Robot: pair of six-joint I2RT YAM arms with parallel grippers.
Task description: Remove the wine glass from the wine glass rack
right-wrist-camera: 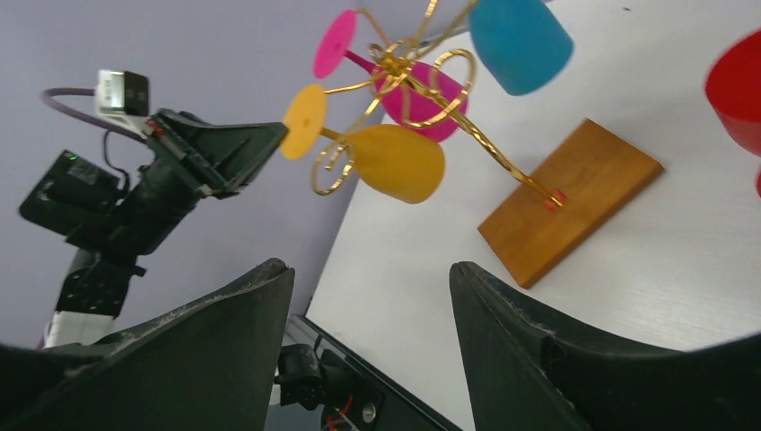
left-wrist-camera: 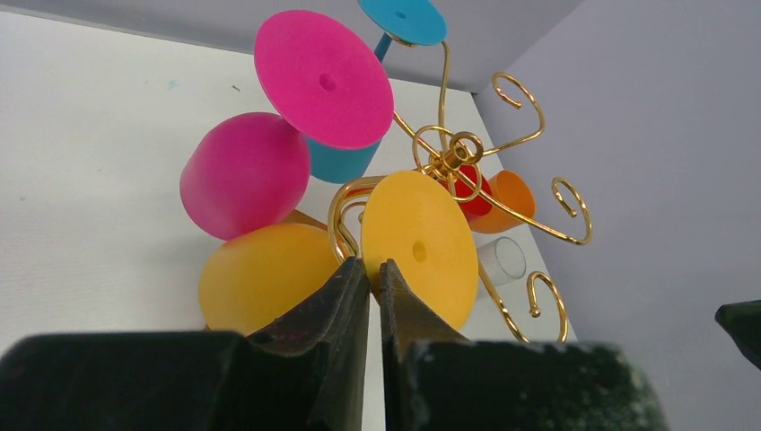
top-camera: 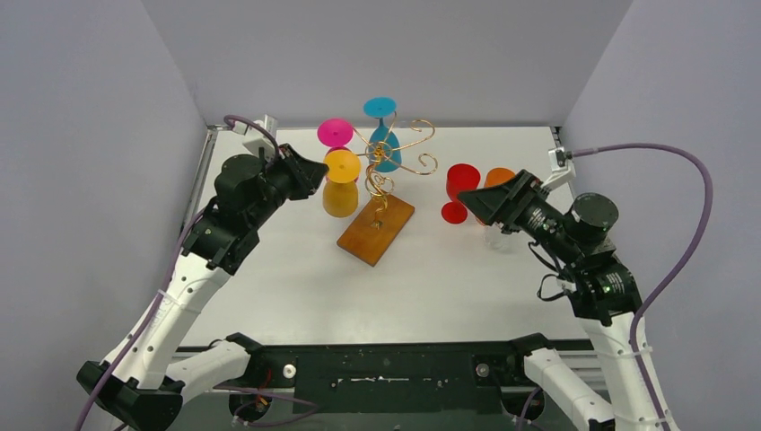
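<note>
The gold rack [top-camera: 379,153] on a wooden base [top-camera: 372,235] holds a yellow glass [top-camera: 340,199], a pink glass [left-wrist-camera: 240,175] and a blue glass [right-wrist-camera: 516,45], hanging by their feet. My left gripper is shut, its tips at the edge of the yellow glass's foot [left-wrist-camera: 422,242]; whether the rim lies between them is unclear. My right gripper [top-camera: 478,199] is open over the table, right of the rack, with nothing between its fingers.
A red glass [top-camera: 461,180] and an orange glass [top-camera: 499,176] stand right of the rack, near a clear glass [left-wrist-camera: 504,259]. The front of the white table [top-camera: 296,305] is clear. Walls close in both sides.
</note>
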